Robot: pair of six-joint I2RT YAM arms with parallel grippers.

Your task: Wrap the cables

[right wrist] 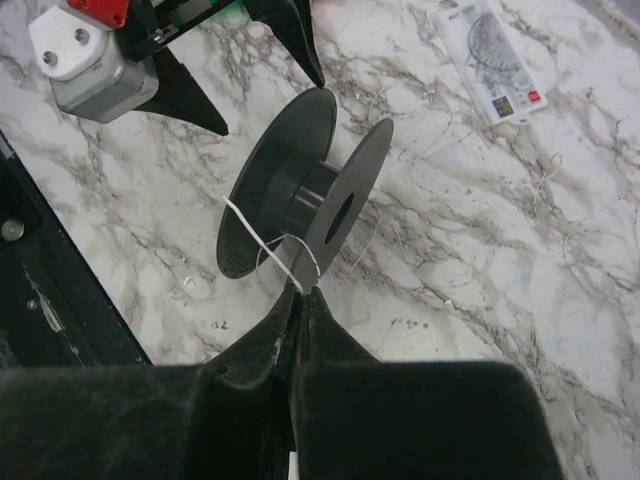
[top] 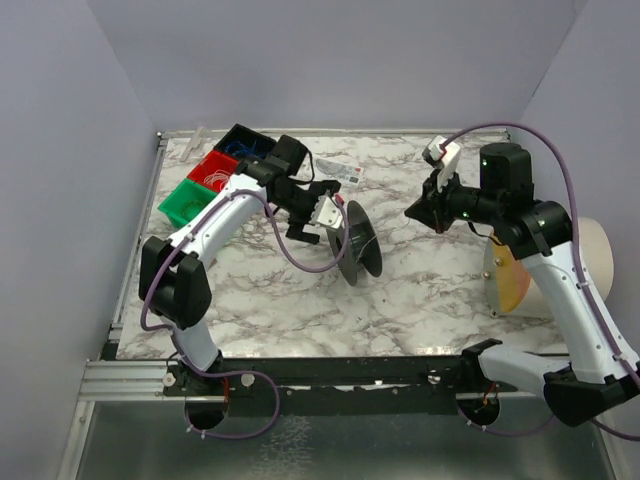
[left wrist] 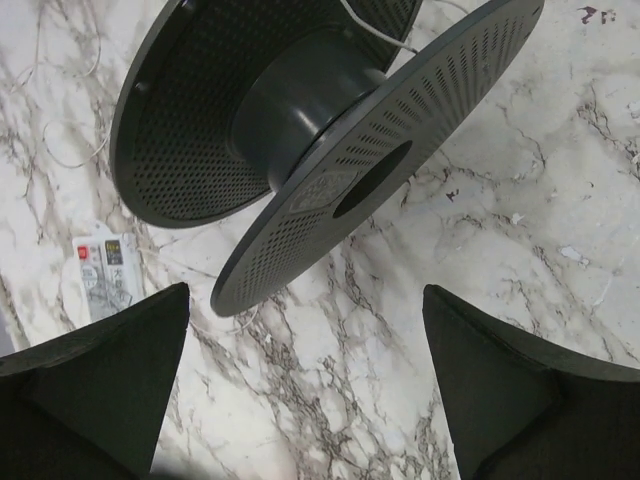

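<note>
A dark grey spool (top: 354, 243) stands on its rims at the middle of the table, its two discs upright and slightly turned. To its left, my left gripper (top: 302, 230) is open, with only bare marble between its fingers in the left wrist view. Close to the right of the spool, my right gripper (top: 408, 213) is shut on a thin white cable (right wrist: 262, 243). From those fingertips the cable runs up to the spool (right wrist: 300, 190), with a small loop beside it. No cable is wound on the hub.
Green (top: 184, 202), red (top: 214, 171) and black (top: 246, 142) bins stand at the back left. A white packet (right wrist: 490, 60) lies behind the spool. At the right sits a big cream roll (top: 575, 268). The marble in front is clear.
</note>
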